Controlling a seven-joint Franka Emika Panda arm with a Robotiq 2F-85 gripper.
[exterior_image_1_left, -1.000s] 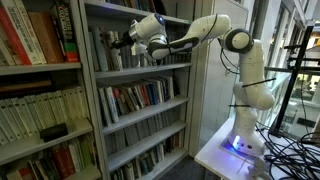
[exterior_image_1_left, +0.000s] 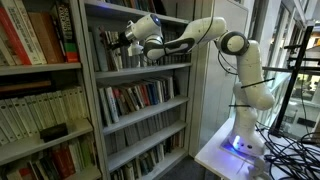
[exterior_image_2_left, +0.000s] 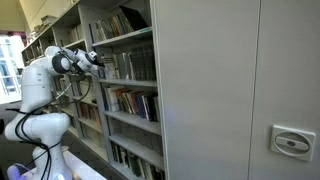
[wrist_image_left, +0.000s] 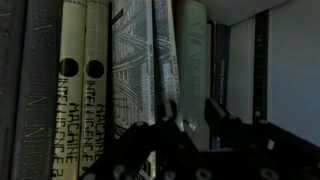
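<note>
In the wrist view, a pale grey-green book (wrist_image_left: 192, 62) stands upright among other books. The dark fingers of my gripper rise from the bottom of that view. They look parted, one on each side of the pale book's lower spine. Whether they touch it is too dark to tell. From outside, my gripper (exterior_image_1_left: 119, 44) reaches toward the upper shelf of the grey bookcase. The second exterior view has the arm (exterior_image_2_left: 68, 60) coming in high from the left, its fingertips too small to make out.
To the left in the wrist view stand a white patterned book (wrist_image_left: 131, 65) and cream "Machine Intelligence" volumes (wrist_image_left: 94, 80). A dark thin book (wrist_image_left: 221, 65) and the light side panel (wrist_image_left: 290, 75) are on the right. More books (exterior_image_1_left: 135, 98) fill the lower shelves.
</note>
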